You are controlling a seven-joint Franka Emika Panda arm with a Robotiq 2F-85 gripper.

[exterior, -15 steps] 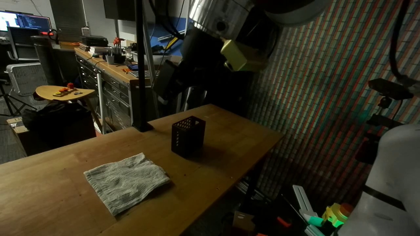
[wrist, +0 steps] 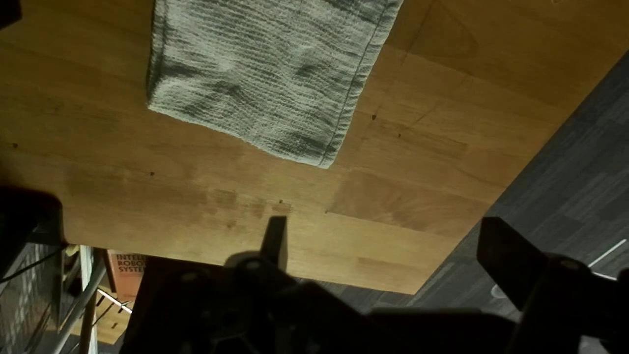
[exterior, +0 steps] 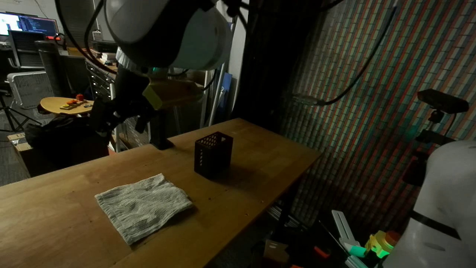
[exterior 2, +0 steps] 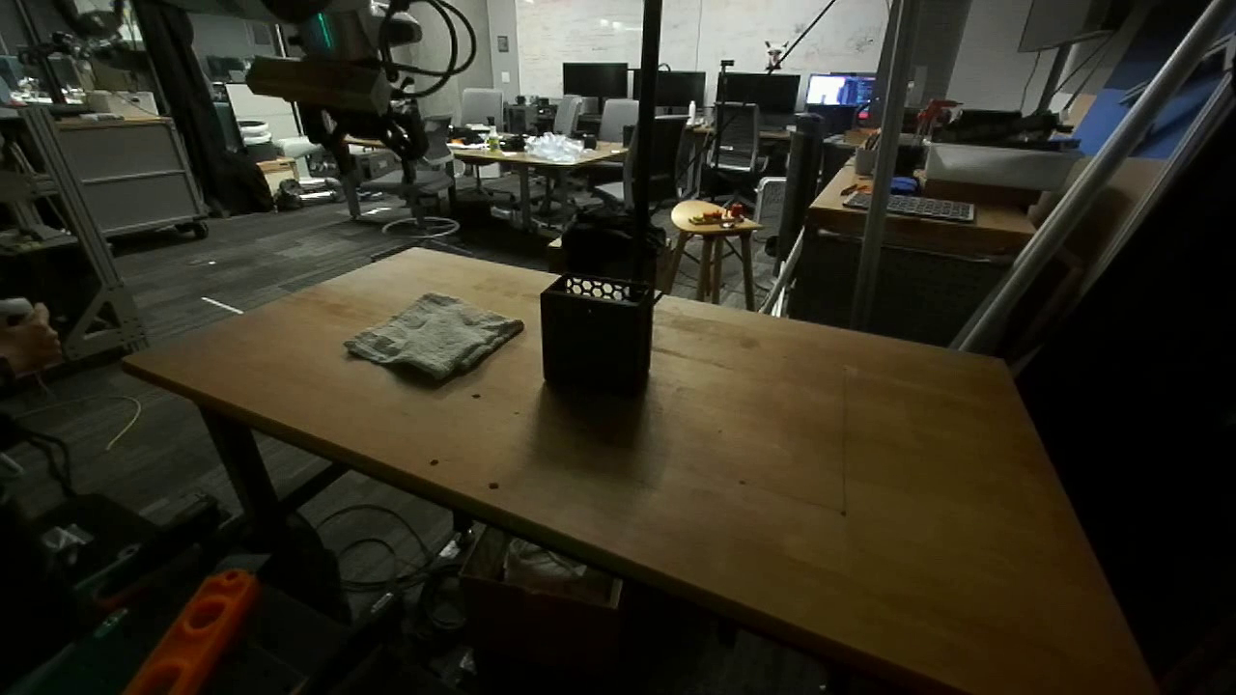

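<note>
A pale grey-green cloth [exterior: 143,206] lies nearly flat on the wooden table, slightly wrinkled. To its right in exterior view 1 stands a black perforated basket [exterior: 213,154], upright; its inside is mostly hidden. High above the table hangs my gripper [exterior: 123,124], well clear of both. In the wrist view the gripper has its fingers [wrist: 274,245] wide apart, with only table and floor showing between them. The cloth [wrist: 259,76] fills the upper middle of that view. From exterior view 2 the cloth [exterior 2: 435,336] sits left of the basket [exterior 2: 597,336].
The wooden table [exterior 2: 788,463] is bare to the right of the basket in exterior view 2. A dark upright post [exterior: 159,129] stands at the table's edge near the basket. Past the table's edges there is open floor [wrist: 589,159].
In exterior view 1 the arm and gripper have swung left, from above the basket's side towards the cloth's side. Cloth and basket stay where they were.
</note>
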